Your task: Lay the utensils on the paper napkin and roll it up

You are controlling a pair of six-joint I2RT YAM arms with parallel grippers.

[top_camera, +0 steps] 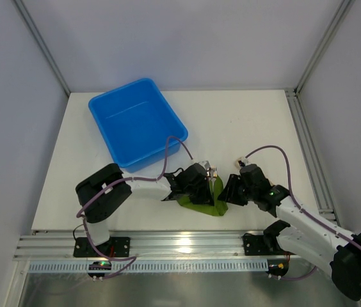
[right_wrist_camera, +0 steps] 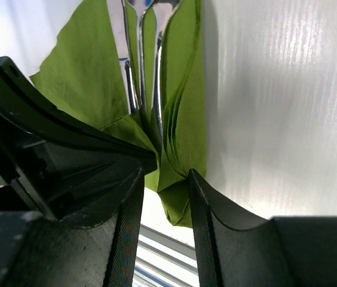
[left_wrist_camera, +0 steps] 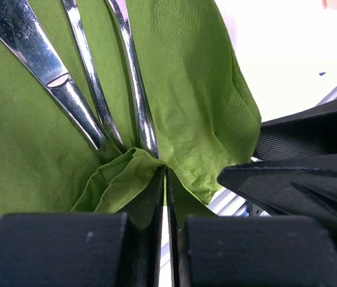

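A green napkin [top_camera: 196, 206] lies near the front of the white table, with a knife [left_wrist_camera: 32, 49], a fork and a spoon on it, seen in part. Their handle ends pass under a folded napkin flap. In the left wrist view my left gripper is shut, its tips pinching that thin flap just below the handles. My right gripper stands part open at the napkin's right side. In the right wrist view, the raised, layered napkin edge [right_wrist_camera: 186, 137] reaches between its fingertips; whether both pads touch it is unclear.
An empty blue bin [top_camera: 136, 121] stands at the back left. A light wooden piece [top_camera: 239, 162] lies behind my right arm, partly hidden. The back right of the table is clear. Both grippers are close together over the napkin.
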